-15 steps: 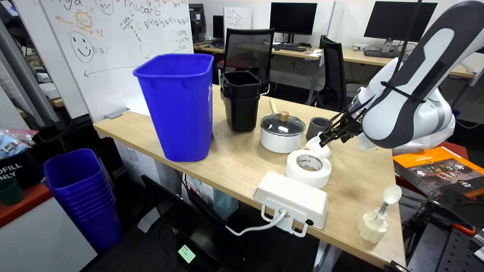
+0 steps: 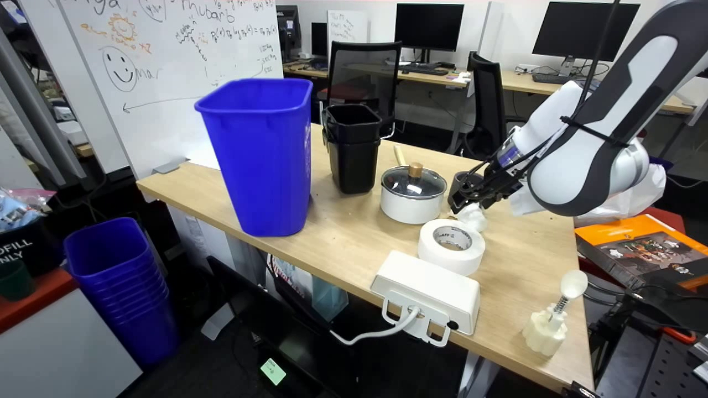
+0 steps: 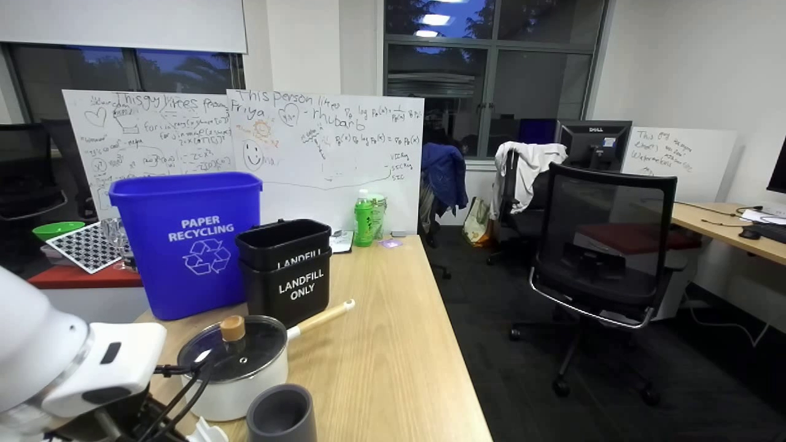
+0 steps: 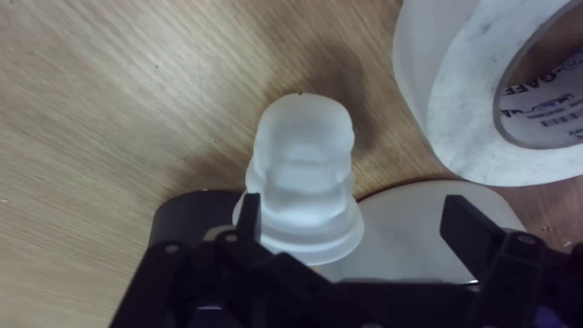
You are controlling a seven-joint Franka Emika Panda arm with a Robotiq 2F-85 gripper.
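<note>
A small white moulded object (image 4: 303,164) stands on the wooden table, visible almost whole in the wrist view. My gripper is open above it, its left finger (image 4: 250,216) overlapping the object's left edge and its right finger (image 4: 464,229) well clear to the right. In exterior view 1 the same white object (image 2: 473,218) shows only in part, below my dark gripper (image 2: 468,202). A dark grey cup (image 3: 284,416) and a white pot (image 3: 258,383) with a glass lid stand close by; both are partly under the gripper in the wrist view. Whether a finger touches anything cannot be told.
A white tape roll (image 2: 432,246) lies just in front of the object. A white box (image 2: 428,285) sits at the table edge, and a cream dispenser (image 2: 546,331) at the corner. Blue (image 2: 265,159) and black (image 2: 355,159) bins stand farther left. Bare table lies at right.
My gripper has shifted left and slightly back in exterior view 1, and now covers part of the grey cup. The objects on the table look unmoved.
</note>
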